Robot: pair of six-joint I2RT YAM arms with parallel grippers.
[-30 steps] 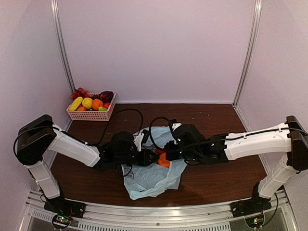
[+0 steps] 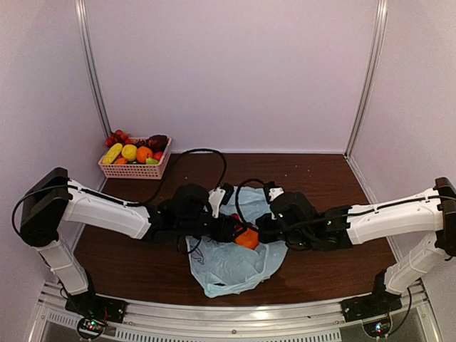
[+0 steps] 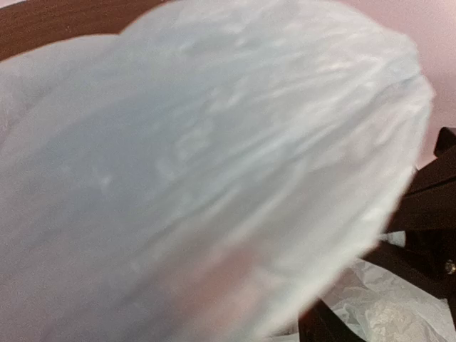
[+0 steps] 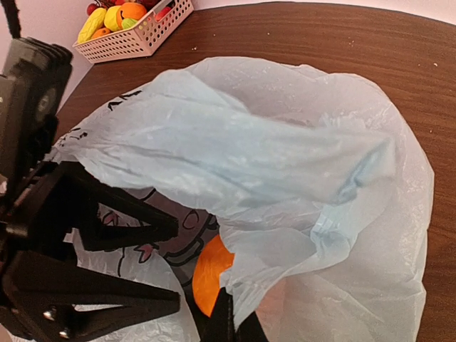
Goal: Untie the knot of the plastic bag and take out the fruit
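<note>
The pale blue plastic bag (image 2: 231,274) lies spread at the table's front middle, its mouth open. An orange fruit (image 2: 247,239) shows inside, with a bit of red fruit (image 2: 235,216) behind it. My left gripper reaches into the opening with its fingers apart; nothing is between them, and the orange fruit is just beyond the tips. My right gripper is shut on a gathered fold of the bag's film beside the orange fruit. In the left wrist view, raised bag film (image 3: 214,142) hides most of the scene.
A pink basket (image 2: 132,171) of assorted fruit stands at the back left. Both arms come close together over the bag. Bare brown table (image 2: 306,171) lies behind and to the right.
My left gripper came right, now at the orange fruit. My right gripper has shifted slightly right with the bag's edge, and more of the orange fruit is uncovered.
</note>
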